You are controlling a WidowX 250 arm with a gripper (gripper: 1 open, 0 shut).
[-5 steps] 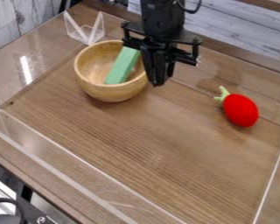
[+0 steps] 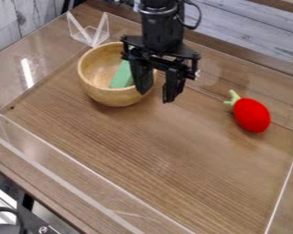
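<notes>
My black gripper (image 2: 159,80) hangs at the upper middle, open, its fingers beside the right part of a wooden bowl (image 2: 100,93). A green object (image 2: 122,75) lies in the bowl, partly behind the gripper. A red carrot-like or pepper-like toy (image 2: 251,116) with a green top lies on the table to the right.
The wooden table (image 2: 149,174) is clear in front and at the middle. A small clear plastic piece (image 2: 88,32) is at the back left. A white wall runs behind the table.
My gripper has shifted slightly left and opened, with its fingers now showing lower beside the bowl. The bowl and red toy have not visibly moved.
</notes>
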